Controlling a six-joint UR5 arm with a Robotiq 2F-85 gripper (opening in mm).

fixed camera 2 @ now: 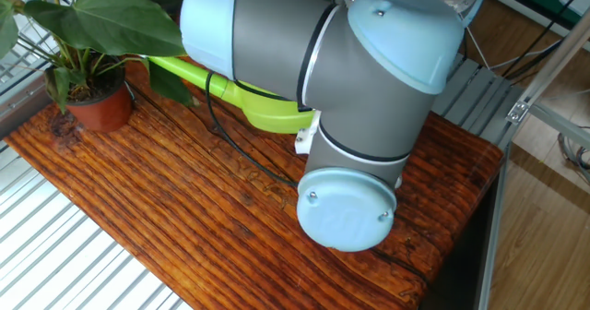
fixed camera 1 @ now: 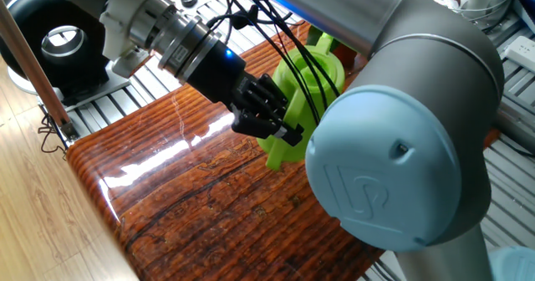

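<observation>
A green watering can (fixed camera 1: 294, 145) is at the far side of the wooden table in exterior view 1. My black gripper (fixed camera 1: 287, 129) is closed around its handle, and the can moves along with it. Black cables and the arm cover part of the can. In exterior view 2 the green can body (fixed camera 2: 277, 118) shows beneath the arm, its long spout (fixed camera 2: 189, 72) reaching toward a potted plant (fixed camera 2: 100, 112). My gripper is hidden by the arm there. Whether the can touches the table cannot be told.
The glossy wooden table (fixed camera 1: 201, 206) is bare across its near part. Broad plant leaves (fixed camera 2: 115, 19) spread over the spout's end. A black round device (fixed camera 1: 63, 43) stands beyond the table on the slatted metal surface.
</observation>
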